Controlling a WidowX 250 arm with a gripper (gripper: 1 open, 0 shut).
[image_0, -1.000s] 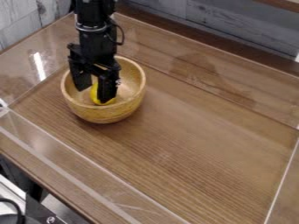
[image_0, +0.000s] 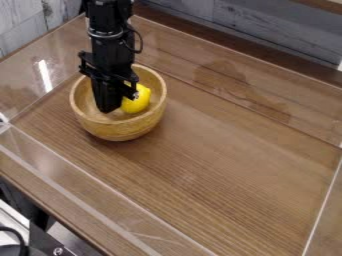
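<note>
A black robot arm reaches down from the top left into a wooden bowl (image_0: 118, 127) on the left part of the table. Its gripper (image_0: 107, 100) is inside the bowl, toward the left. A yellow object (image_0: 136, 98) sits in the bowl just right of the gripper. The fingertips are dark and partly hidden.
The wooden table (image_0: 227, 170) is clear to the right and front of the bowl. A pale raised edge runs along the back and right side. Dark cables show at the lower left corner.
The gripper has closed within the bowl. The yellow object, lower and behind the fingers a second ago, now shows to their right.
</note>
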